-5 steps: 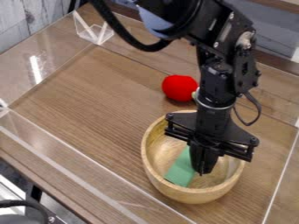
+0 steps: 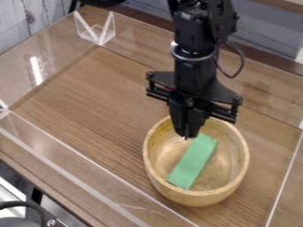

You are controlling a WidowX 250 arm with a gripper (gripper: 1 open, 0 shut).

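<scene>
My gripper (image 2: 190, 131) hangs over the rear of a round tan bowl (image 2: 164, 173), pointing down and shut, with nothing visible between its fingers. In the bowl lies a green rectangular block (image 2: 193, 162), slanted, just below and in front of the fingertips. The arm hides the area behind the bowl.
A small clear plastic stand (image 2: 97, 28) stands at the back left, near the table's edge. The wooden table (image 2: 83, 115) is clear on the left and at the right.
The arm has moved up and back from over the bowl, uncovering the green block. The red object seen a second ago behind the bowl is now hidden.
</scene>
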